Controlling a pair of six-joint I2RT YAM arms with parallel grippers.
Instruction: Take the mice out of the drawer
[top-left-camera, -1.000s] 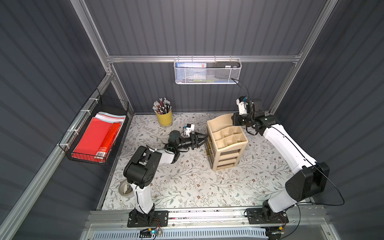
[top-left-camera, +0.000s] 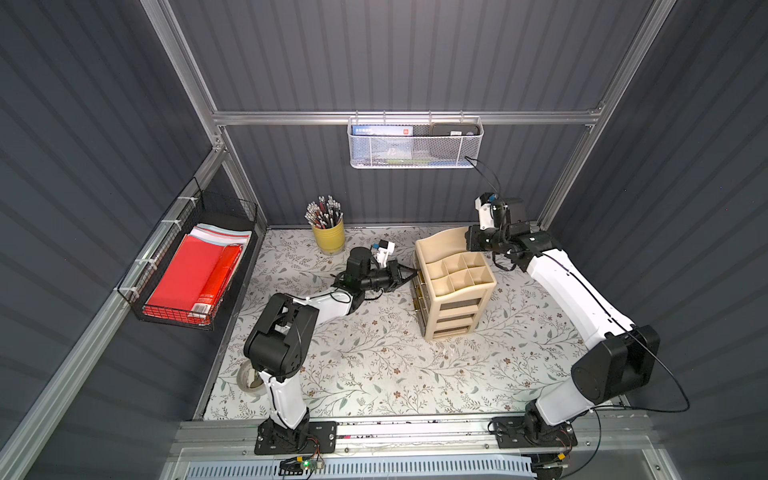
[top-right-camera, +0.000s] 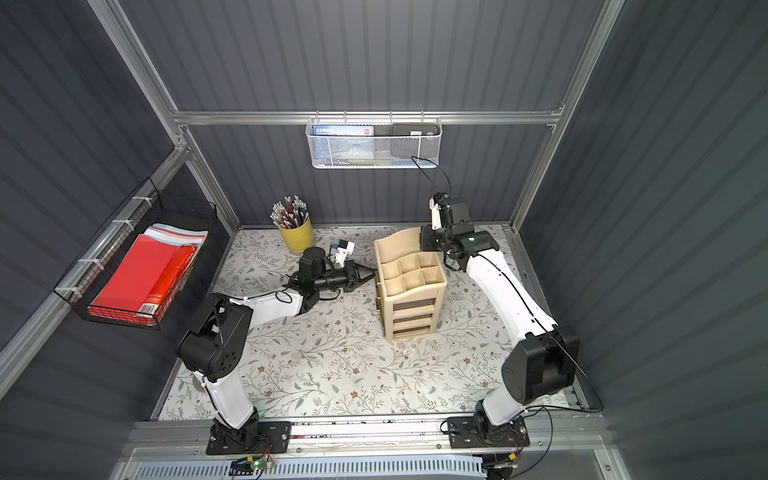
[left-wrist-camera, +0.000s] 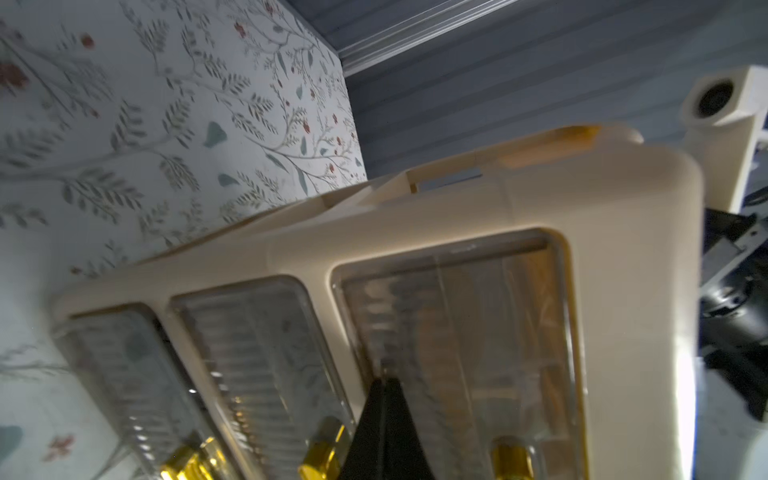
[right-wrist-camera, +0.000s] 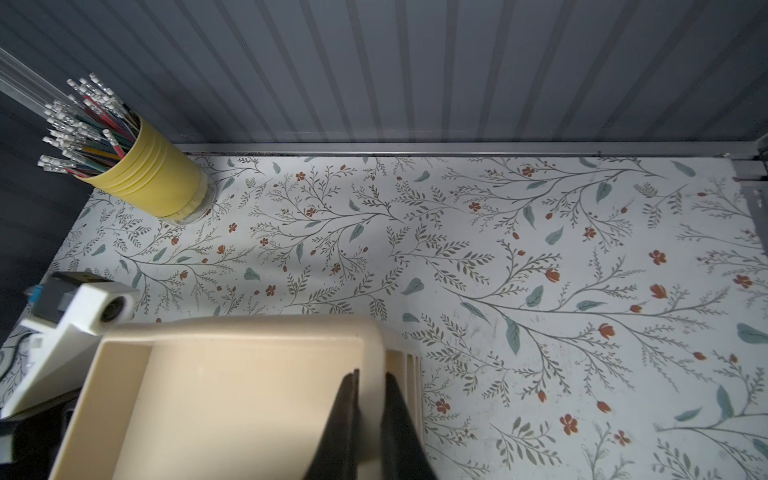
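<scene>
A beige organizer (top-left-camera: 453, 308) stands on the table, its clear drawers facing left. In the left wrist view the top drawer (left-wrist-camera: 512, 352) looks closed, with a gold knob (left-wrist-camera: 510, 458) on its front. My left gripper is shut, its tips at that drawer's lower edge beside the middle drawer (left-wrist-camera: 264, 360); nothing shows between them. At the organizer's back, my right gripper is shut on the thin upright rim (right-wrist-camera: 370, 352), one finger on each side. No mouse can be made out; brownish blurred shapes show behind the clear front.
Behind the left arm stands a yellow pencil cup (top-left-camera: 329, 238). A black wire basket (top-left-camera: 192, 276) with red folders hangs at left, and a white mesh basket (top-left-camera: 415, 150) on the back wall. A roll of tape (top-left-camera: 250, 379) lies front left. The front middle table is clear.
My left gripper's fingers have come together from a spread position, and its wrist has shifted slightly toward the back wall. The fingers missed the gold knob on the top drawer and closed beside it with nothing between them. The right arm and organizer look almost unmoved.
</scene>
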